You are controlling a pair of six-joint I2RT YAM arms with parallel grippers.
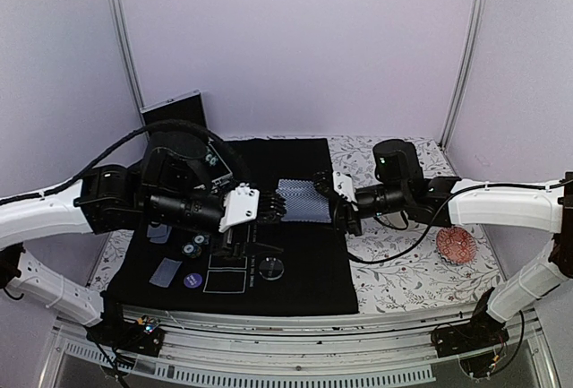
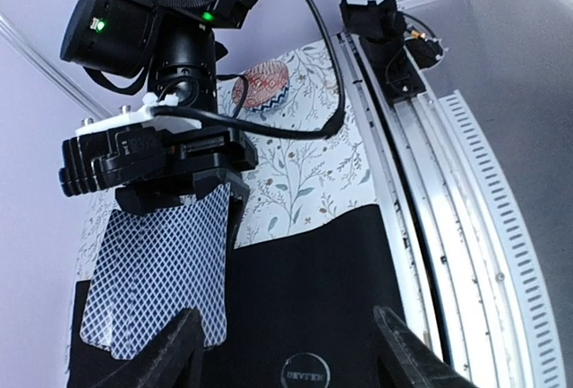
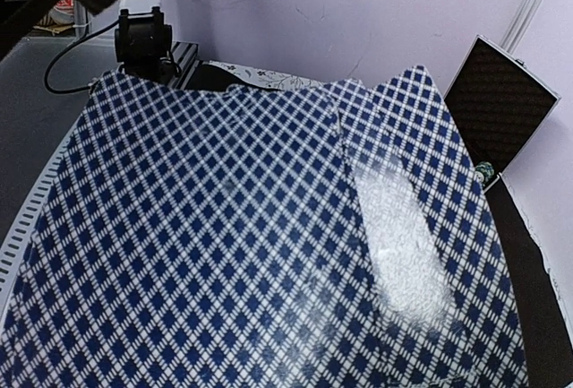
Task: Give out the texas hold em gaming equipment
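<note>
My right gripper (image 1: 331, 198) is shut on the near edge of blue-and-white checked playing cards (image 1: 304, 201), held over the black mat (image 1: 309, 289). In the right wrist view these cards (image 3: 224, 227) fill most of the picture, slightly fanned, one overlapping another. My left gripper has its fingers apart with nothing between them. From above it reaches close to the cards' left edge; whether it touches them cannot be made out. In the left wrist view the cards (image 2: 157, 271) hang just beyond its left finger.
Other cards (image 1: 166, 271), several chips, a purple disc (image 1: 192, 280) and a clear round dealer button (image 1: 271, 268) lie on the mat. An open case (image 1: 175, 110) stands at the back left, partly hidden by my left arm. A red patterned bowl (image 1: 456, 245) sits at right.
</note>
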